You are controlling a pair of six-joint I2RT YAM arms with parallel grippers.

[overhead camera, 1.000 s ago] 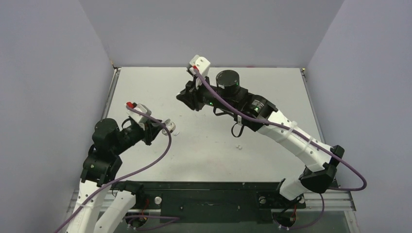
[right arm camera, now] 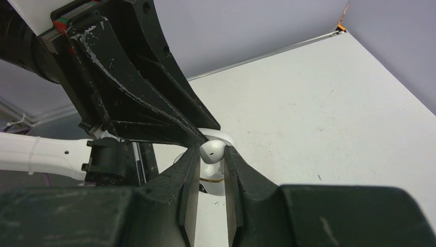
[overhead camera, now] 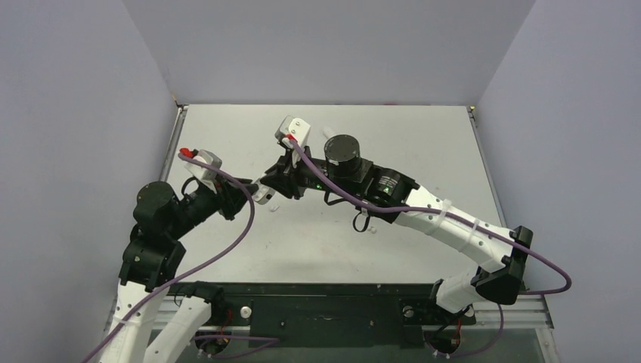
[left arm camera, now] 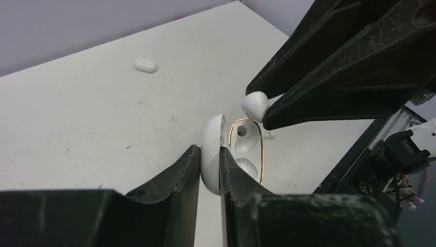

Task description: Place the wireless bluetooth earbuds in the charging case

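A white charging case (left arm camera: 209, 154) with its lid open is pinched in my left gripper. In the left wrist view its gold-edged inner side (left arm camera: 261, 159) shows two hollows, with no earbud visible in either. Just above the upper hollow is a white earbud (left arm camera: 255, 105), set between the fingertips of my right gripper. From the right wrist view, the earbud's rounded end faces the camera and the case lies close behind it. I cannot tell whether earbud and case touch. In the top view the two grippers (overhead camera: 246, 193) meet left of centre, hiding most of the case.
A white oblong piece (left arm camera: 145, 65) lies toward the back of the white table (overhead camera: 317, 249). Small white pieces (overhead camera: 370, 230) rest right of centre, and another white piece (overhead camera: 274, 208) lies below the grippers. The table's front middle is clear.
My right gripper has come down and left with the earbud, toward the case. My left gripper has shifted slightly left and up, and the case has turned.
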